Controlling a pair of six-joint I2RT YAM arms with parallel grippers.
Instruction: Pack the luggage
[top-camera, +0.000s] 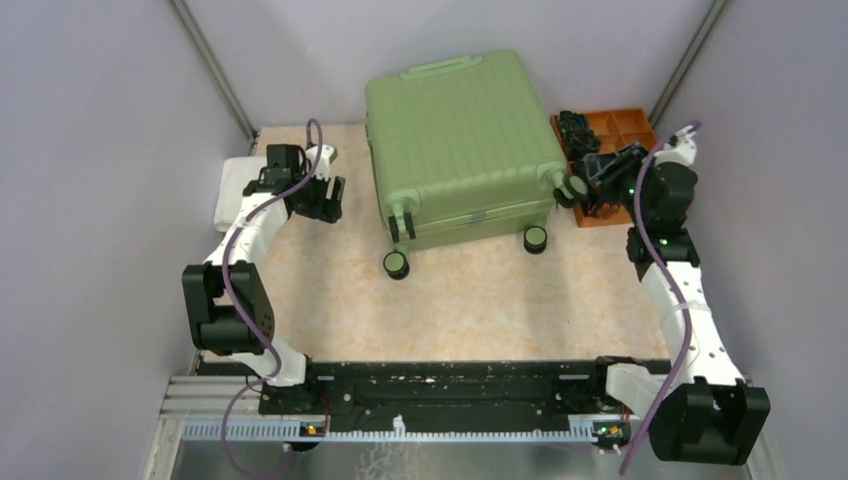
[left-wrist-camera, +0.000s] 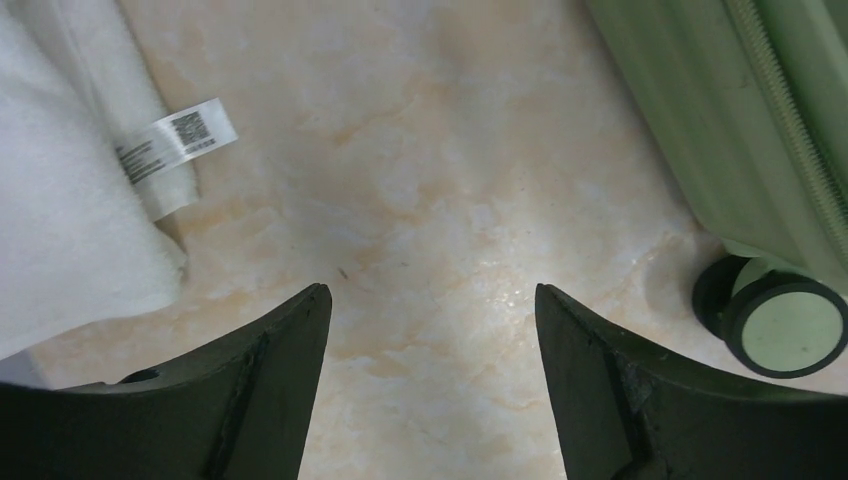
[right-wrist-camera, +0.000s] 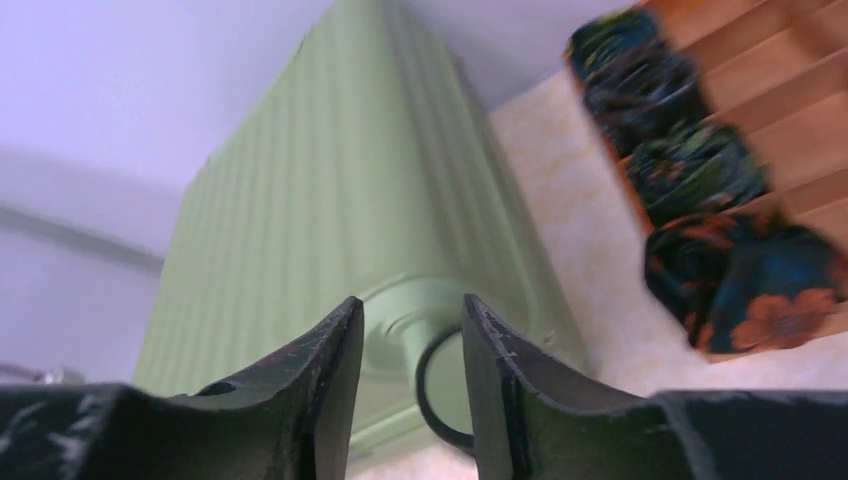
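Note:
A green suitcase (top-camera: 460, 130) lies closed on the table, skewed, wheels toward the front. My right gripper (top-camera: 595, 178) is at its front-right corner by a wheel; in the right wrist view the fingers (right-wrist-camera: 310, 390) are apart, with the wheel (right-wrist-camera: 448, 385) showing between and beyond them; whether they touch it is unclear. My left gripper (top-camera: 326, 200) is open left of the suitcase, over bare table beside a folded white towel (left-wrist-camera: 80, 230) with a label.
An orange compartment tray (top-camera: 625, 130) holding dark rolled clothes (right-wrist-camera: 640, 95) stands at the back right, partly under my right arm. The front of the table (top-camera: 450, 310) is clear. Walls border both sides.

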